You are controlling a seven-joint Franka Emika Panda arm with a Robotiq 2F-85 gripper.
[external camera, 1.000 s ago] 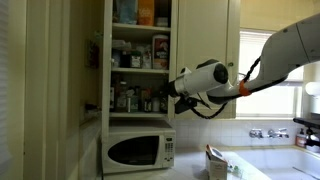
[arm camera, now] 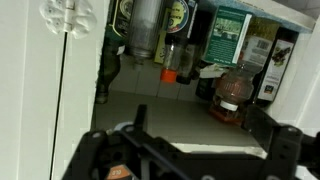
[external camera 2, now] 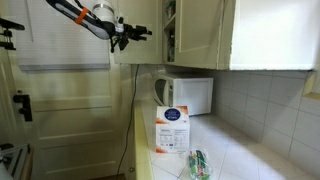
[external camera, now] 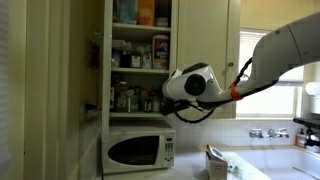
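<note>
My gripper is open in front of a cupboard shelf, its two dark fingers wide apart with nothing between them. Beyond it in the wrist view stand a dark bottle (arm camera: 108,75), a clear jar with brownish contents (arm camera: 230,92), a green box (arm camera: 226,38) and a small orange-capped bottle (arm camera: 171,62). From the side, the gripper (external camera: 168,98) appears at the cupboard's lower shelf, close to a row of jars and bottles (external camera: 128,98). The other exterior view shows the gripper (external camera 2: 130,36) high up by the cupboard opening.
A white microwave (external camera: 138,150) stands below the shelves. On the counter are an open box (external camera: 216,163) and, in the other exterior view, a clear bag (external camera 2: 199,164). An open cupboard door (external camera: 208,50) stands behind the arm. Bare shelf (arm camera: 170,118) shows between the fingers.
In exterior view 1 the arm has shifted left, and its wrist and gripper sit a little lower. The shelf items and counter objects look unmoved.
</note>
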